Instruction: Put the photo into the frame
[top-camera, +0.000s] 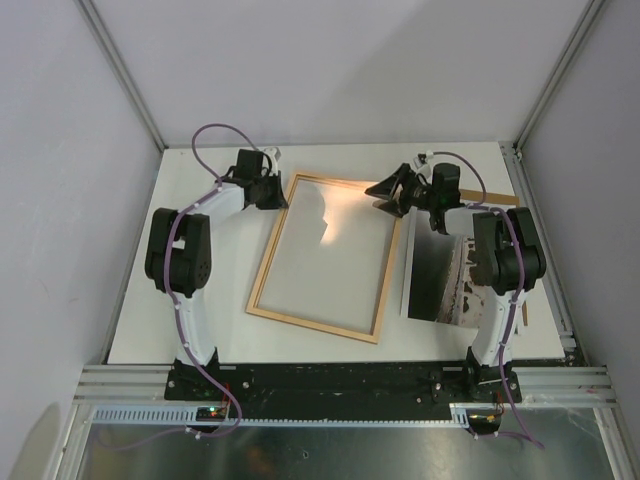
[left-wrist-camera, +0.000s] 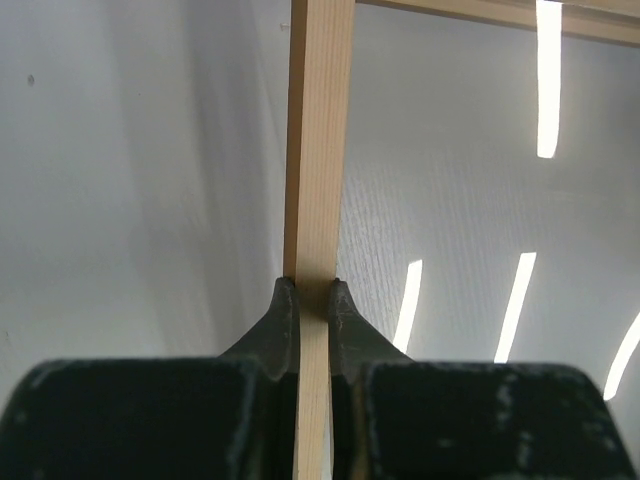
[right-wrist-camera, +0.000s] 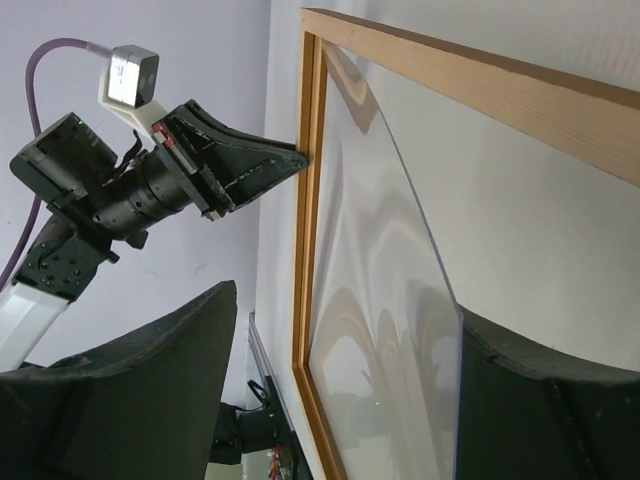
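A wooden frame (top-camera: 263, 268) with a clear sheet (top-camera: 320, 260) lies mid-table. My left gripper (top-camera: 279, 204) is shut on the frame's left bar (left-wrist-camera: 320, 180) near its upper end. My open right gripper (top-camera: 386, 200) is over the upper right corner; in the right wrist view the clear sheet (right-wrist-camera: 370, 250) passes between its wide-spread fingers, with the wooden bar (right-wrist-camera: 480, 75) beyond. On the right of the table lies a sepia picture (top-camera: 462, 285) with a dark area, partly under my right arm.
A second wooden bar (top-camera: 490, 196) shows at the picture's back edge, partly covered by my right arm. The table is bare at the left (top-camera: 140, 330) and along the back. Walls stand close on both sides and behind.
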